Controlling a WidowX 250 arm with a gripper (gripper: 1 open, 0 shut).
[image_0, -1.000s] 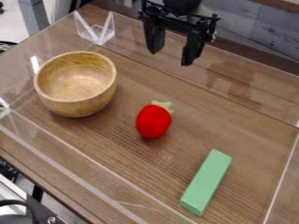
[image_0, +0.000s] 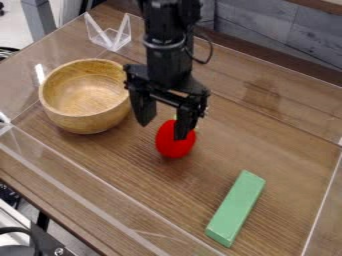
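Observation:
My black gripper (image_0: 168, 108) hangs just above a red, strawberry-like object (image_0: 175, 142) at the middle of the table, its two fingers spread apart on either side over the object's top. The gripper hides most of the green top of the red object. Nothing shows held between the fingers.
A large tan bowl (image_0: 54, 105) stands to the left. A long green block (image_0: 235, 207) lies at the lower right. A clear plastic V-shaped stand (image_0: 108, 30) is at the back left. The right side of the wooden table is mostly clear.
My gripper has come down and forward from the back of the table to just over the red object. The objects on the table have stayed in place.

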